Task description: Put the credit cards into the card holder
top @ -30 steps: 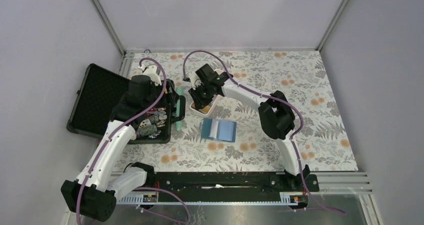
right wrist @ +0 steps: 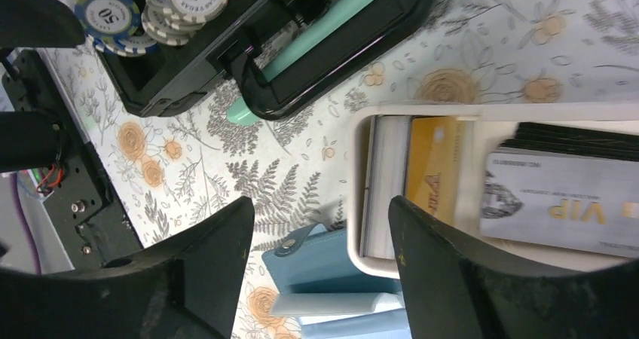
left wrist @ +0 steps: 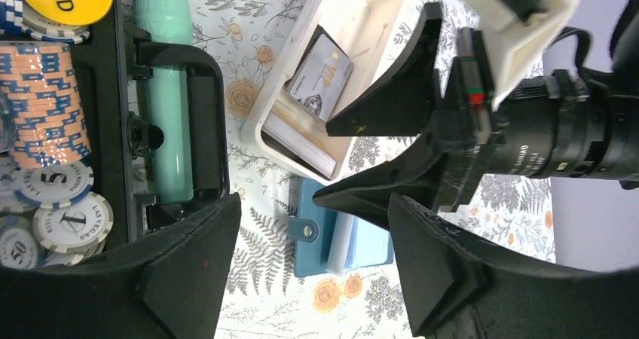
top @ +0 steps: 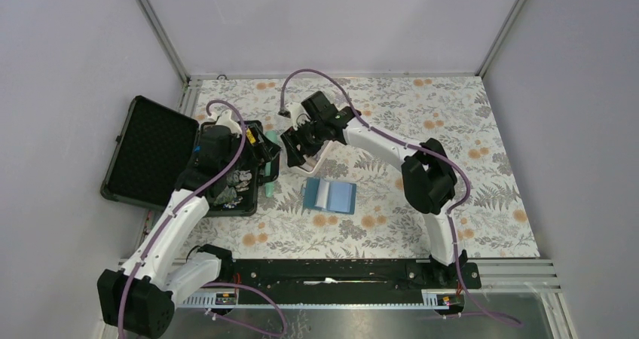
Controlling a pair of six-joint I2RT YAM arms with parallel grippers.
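Note:
A white tray holds the cards: a silver VIP card lying on dark ones, a gold card and a pale stack along its end wall. Just in front of the tray, the blue card holder lies unfolded, showing its clear sleeves. My right gripper is above the tray's near end, fingers apart, with no card visible between its fingers. To its left, my left gripper stands open and empty, facing the right one.
An opened black case with poker chips stands on the left, its handle close to the tray. A green tube lies under that handle. On the right, the patterned tabletop is free.
The left arm has swung right, toward the right gripper. My right gripper's fingers have spread wider and its arm has shifted slightly. The card holder lies unmoved.

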